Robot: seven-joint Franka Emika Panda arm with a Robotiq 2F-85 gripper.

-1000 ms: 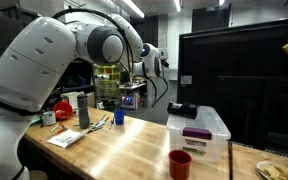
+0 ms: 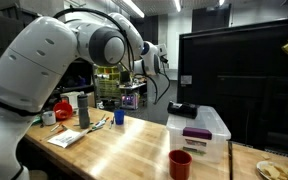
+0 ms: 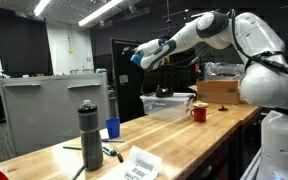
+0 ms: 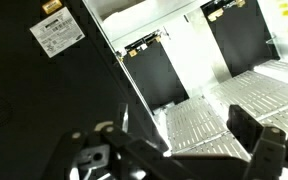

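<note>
High above the table my gripper points away from the tabletop, toward a dark panel and light cabinet-like surfaces. Its dark fingers stand wide apart in the wrist view, with nothing held between them. A red mug (image 2: 180,164) stands near the front of the table, far below the gripper. Farther back is a blue cup (image 2: 119,117), also seen in exterior view 2 as a blue cup (image 3: 113,128). At the right edge of the table sits a clear plastic box (image 2: 212,122), with a black object (image 2: 184,109) on top and a purple object (image 2: 196,133) at its front.
A dark bottle (image 3: 90,135) and a white paper (image 3: 141,163) lie toward the table's far left end, with several pens beside them. A plate of food (image 2: 278,171) is at the right. Mid-table is clear wood. A large black panel (image 2: 229,80) rises behind the box.
</note>
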